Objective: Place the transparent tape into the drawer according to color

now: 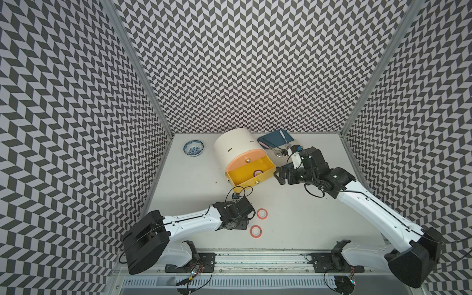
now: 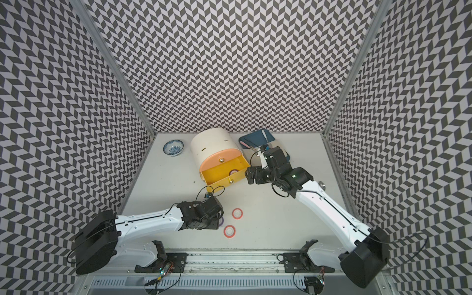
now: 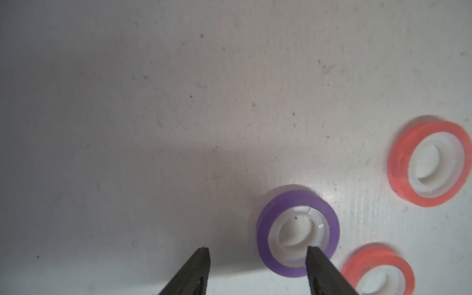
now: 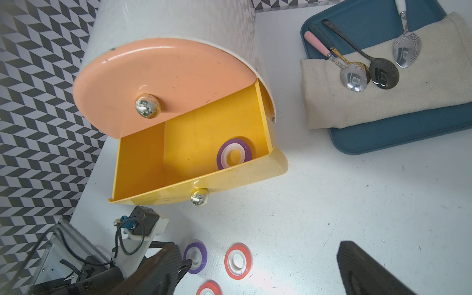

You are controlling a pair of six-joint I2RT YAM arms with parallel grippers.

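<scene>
Below the left gripper, a purple tape roll [image 3: 263, 236] lies flat on the table. That gripper is part open above the table; the roll shows near its right finger [image 3: 324, 272], and nothing is gripped. Two red tape rolls lie to its right, the upper red roll [image 3: 400, 164] and the lower red roll [image 3: 359, 263]. The yellow drawer [image 4: 142, 159] is pulled out under a pink-orange front [image 4: 196, 73], with another purple tape roll [image 4: 247, 153] inside at its right end. The right gripper hangs open and empty to the right of the drawer.
A white rounded cabinet [image 1: 235, 143] houses the drawer. Behind the right arm, a blue tray [image 4: 368, 142] carries a beige cloth [image 4: 334, 110] with several spoons. A patterned blue bowl [image 1: 193, 148] stands at the back left. The front right of the table is clear.
</scene>
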